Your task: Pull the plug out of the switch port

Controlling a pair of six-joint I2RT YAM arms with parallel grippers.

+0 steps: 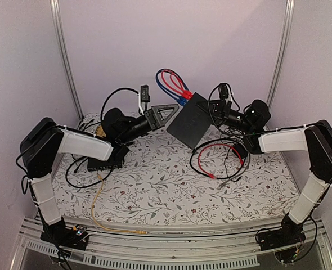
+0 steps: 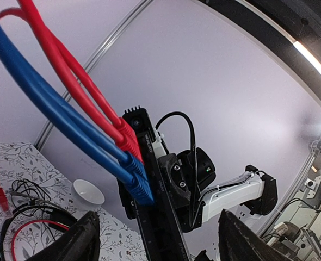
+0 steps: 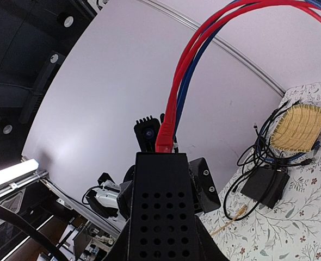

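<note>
A dark switch is held up, tilted, by my right gripper, which is shut on it. Looped red plugs and blue plugs sit along its top edge, side by side, their cables rising above. My left gripper stands open just left of the switch, near the plugs, with nothing between its fingers. In the left wrist view the plugs are above and beyond its fingertips. In the right wrist view the switch's body hides most of the left gripper.
Coiled black and red cables lie on the right of the patterned table. At the left are a black box, a wicker basket and more cables. A yellow cable lies at the front; the middle is clear.
</note>
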